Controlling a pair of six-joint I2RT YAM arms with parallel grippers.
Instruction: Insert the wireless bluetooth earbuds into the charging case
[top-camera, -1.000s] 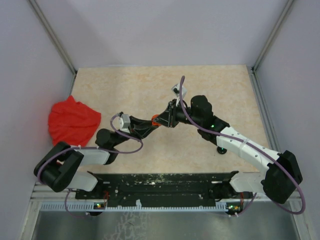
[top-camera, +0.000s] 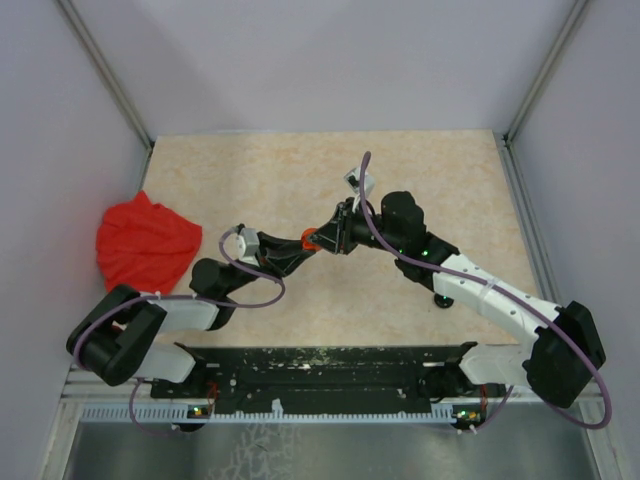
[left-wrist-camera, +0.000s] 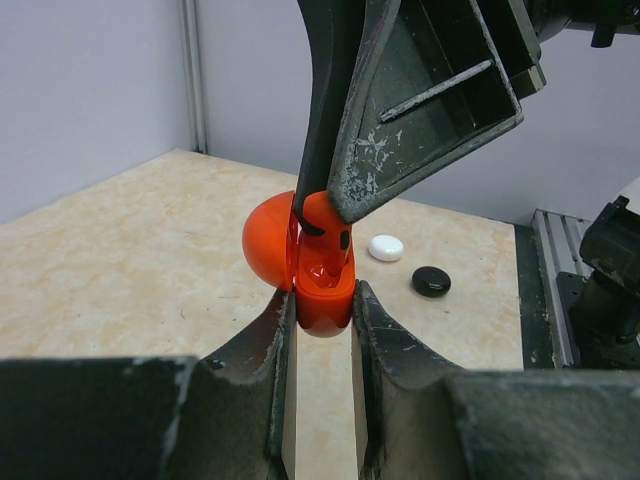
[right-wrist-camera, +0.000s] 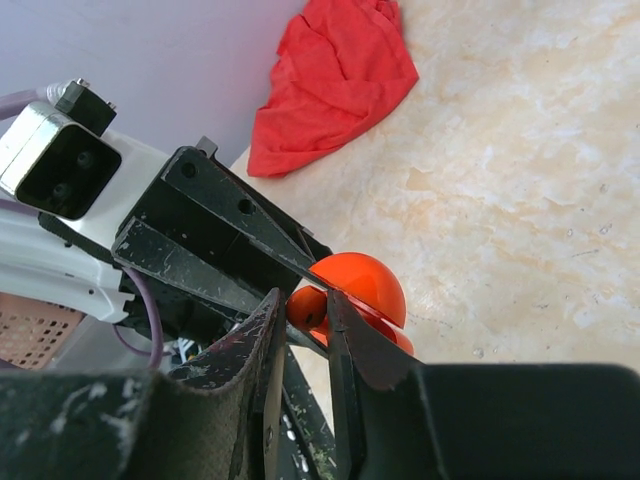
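Note:
An orange charging case is held in the air between the two grippers near the middle of the top view, its rounded lid open in the left wrist view. My left gripper is closed around the case's lower body. My right gripper holds a small orange piece, probably an earbud, at the case's opening; its fingertips partly hide it, and whether it is seated I cannot tell.
A red cloth lies on the left of the table. A white round piece and a black round piece rest on the table to the right. The back is clear.

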